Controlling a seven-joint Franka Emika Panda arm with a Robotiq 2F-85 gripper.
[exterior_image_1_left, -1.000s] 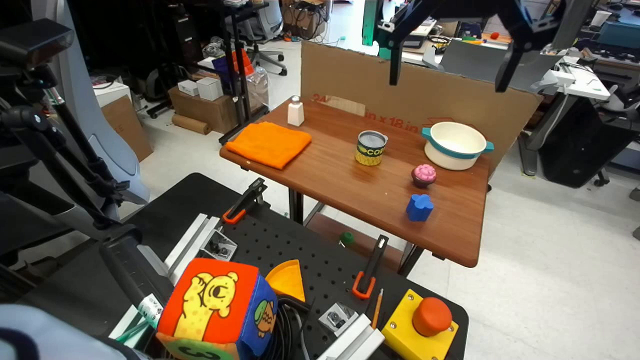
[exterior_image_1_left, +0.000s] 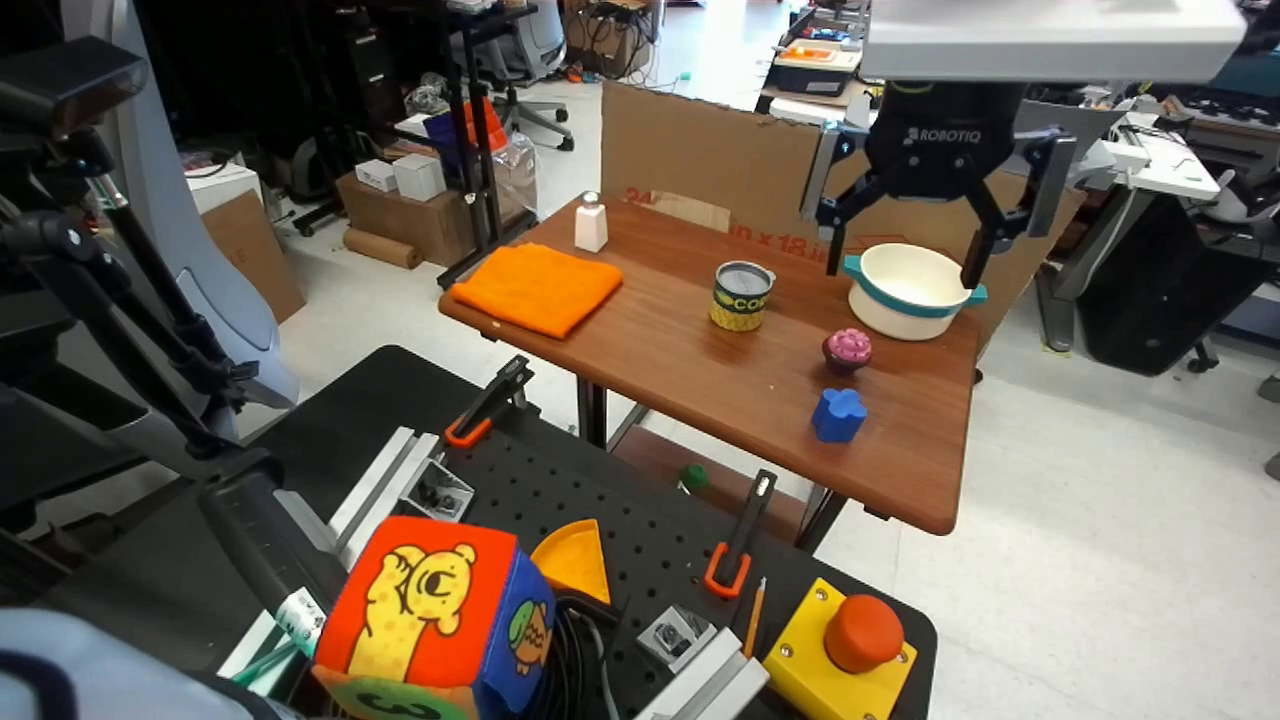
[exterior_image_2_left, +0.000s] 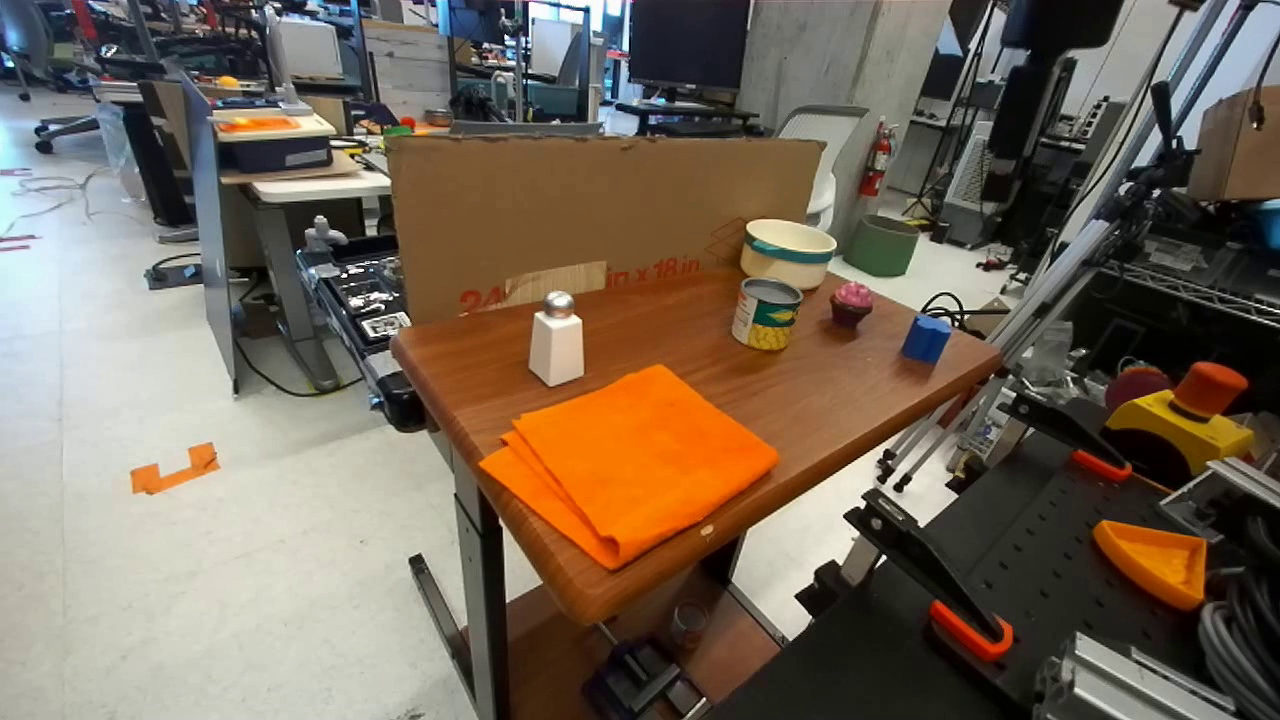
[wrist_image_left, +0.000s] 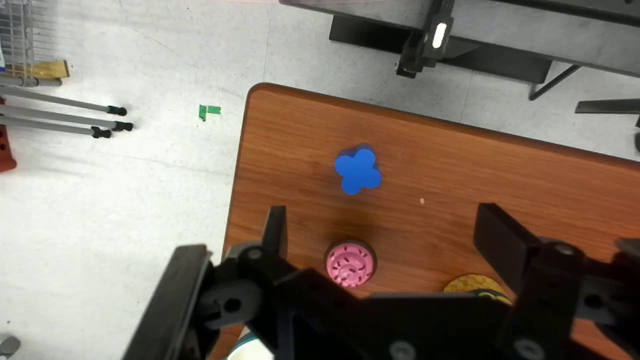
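My gripper (exterior_image_1_left: 903, 266) hangs open in the air over the right part of the wooden table (exterior_image_1_left: 672, 372), nothing between its fingers. In the wrist view a pink-topped cupcake (wrist_image_left: 350, 264) shows between the two spread fingers, lower down on the table. A blue flower-shaped block (wrist_image_left: 358, 171) lies beyond it, toward the table's edge. The cream pot with teal handles (exterior_image_1_left: 912, 292) stands at the back right; my gripper overlaps it in exterior view 1. A corn can (exterior_image_2_left: 767, 314) sits near the table's middle, mostly hidden by my gripper in the wrist view.
A folded orange cloth (exterior_image_2_left: 648, 456) and a white shaker (exterior_image_2_left: 557, 342) occupy the table's other end. A cardboard sheet (exterior_image_2_left: 600, 204) stands upright along the back edge. Bare wood lies between cloth and can.
In exterior view 1 my gripper has come lower, and its body now shows in the picture. It stays open. The objects on the table lie where they were.
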